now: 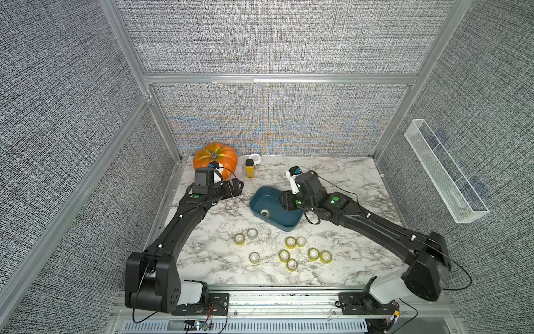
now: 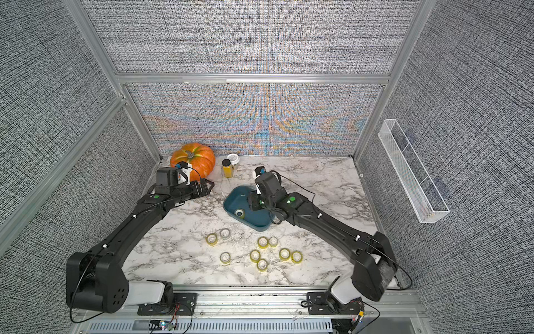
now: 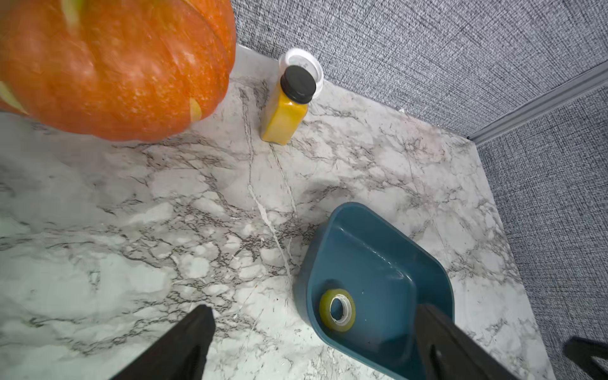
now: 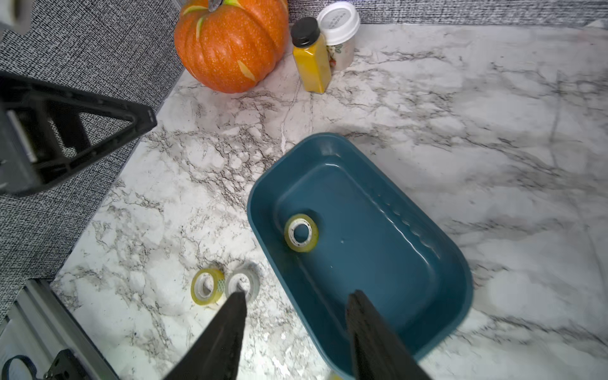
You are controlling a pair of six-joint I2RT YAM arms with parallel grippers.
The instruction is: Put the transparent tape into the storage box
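Observation:
A teal storage box (image 4: 373,247) stands mid-table with one yellowish tape roll (image 4: 300,233) inside, toward its left end. Several more transparent and yellow rolls (image 1: 290,242) lie on the marble in front, among them a grey-white roll (image 4: 241,283) left of the box. My right gripper hangs over the box, open and empty, its fingertips blurred in its wrist view. My left gripper is raised left of the box, near the pumpkin, open with nothing between its fingers.
An orange pumpkin (image 1: 214,153), a yellow bottle with black cap (image 1: 249,170) and a white lidded cup (image 4: 338,31) stand at the back left. A white wire basket (image 1: 445,172) hangs on the right wall. The back right of the table is clear.

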